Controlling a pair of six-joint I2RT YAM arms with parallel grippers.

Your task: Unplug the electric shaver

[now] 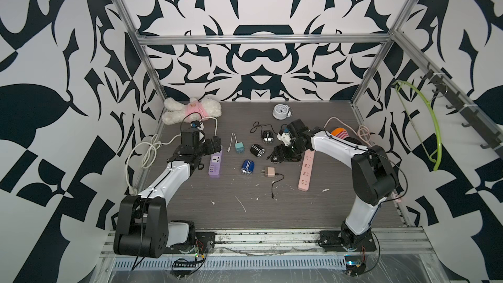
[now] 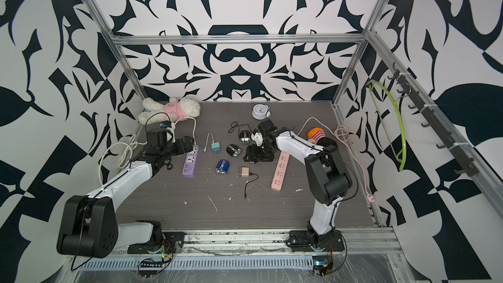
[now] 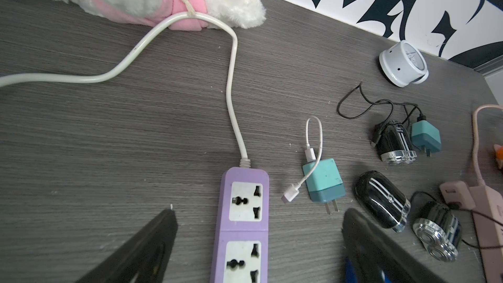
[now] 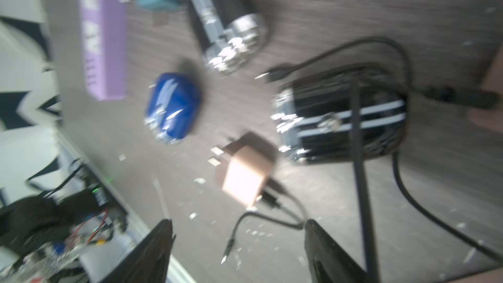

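Note:
Under my right gripper lies a black shaver [image 4: 340,112] with silver trim. A black cable [image 4: 390,39] loops past it, one end entering a pink adapter [image 4: 484,118] cut off at the right edge. In the left wrist view this adapter [image 3: 457,194] sits at the end of the pink power strip [image 3: 487,220]. The right fingers [image 4: 152,254] are apart, with nothing between them; in the top left view the right gripper [image 1: 283,154] hides much of the shaver. My left gripper stands open above the purple power strip [image 3: 243,235], holding nothing.
Another black shaver [image 3: 382,199], a blue shaver [image 1: 247,166] and a teal charger [image 1: 239,147] lie between the strips. A loose pink charger [image 4: 246,175] is close by. A shaver [image 3: 395,141] with a cable lies farther back. The front table is clear.

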